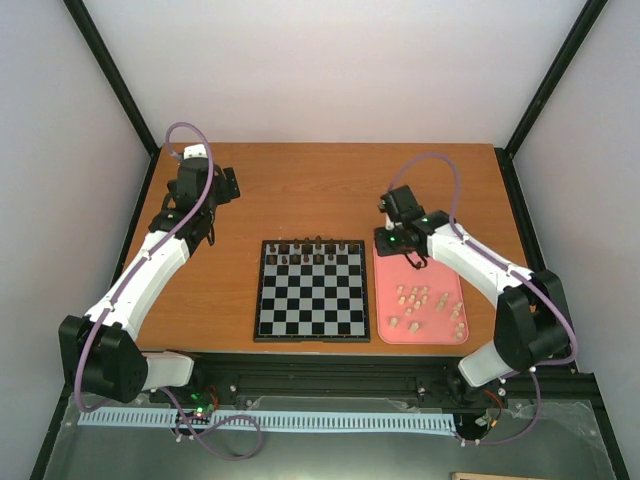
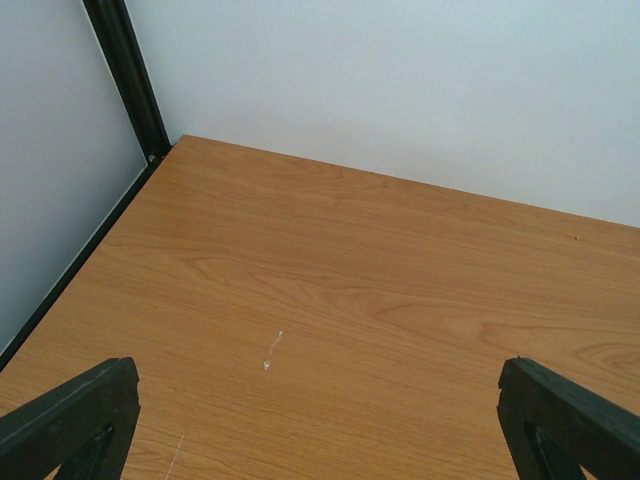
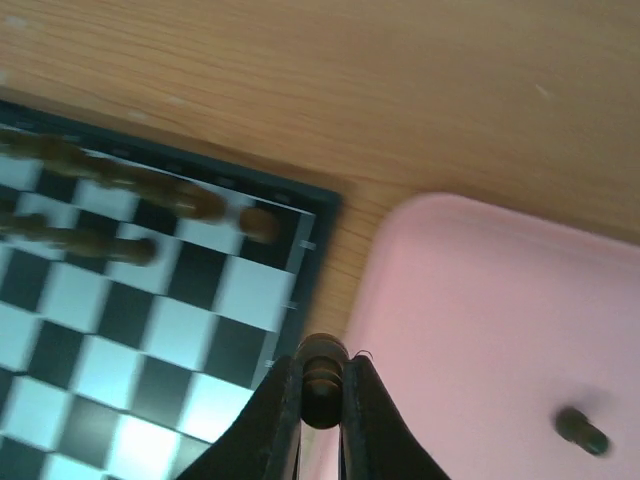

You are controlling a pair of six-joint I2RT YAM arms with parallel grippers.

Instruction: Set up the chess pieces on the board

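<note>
In the right wrist view, my right gripper is shut on a dark brown pawn (image 3: pixel 322 350), held above the tray's left border. The pink tray (image 3: pixel 480 300) keeps one other dark pawn (image 3: pixel 580 430). To the left lies the chessboard (image 1: pixel 312 334), its far rows bearing several dark pieces (image 1: pixel 306 248). Blurred in the right wrist view, a dark piece (image 3: pixel 258 224) stands on the board's far right corner square. My left gripper is open over bare table, nothing between its fingers.
Several light pieces (image 1: pixel 415 301) stand in the near half of the tray. Bare wooden table (image 1: pixel 310 190) stretches behind the board and tray. Board and tray lie close together, with a narrow strip of wood between them.
</note>
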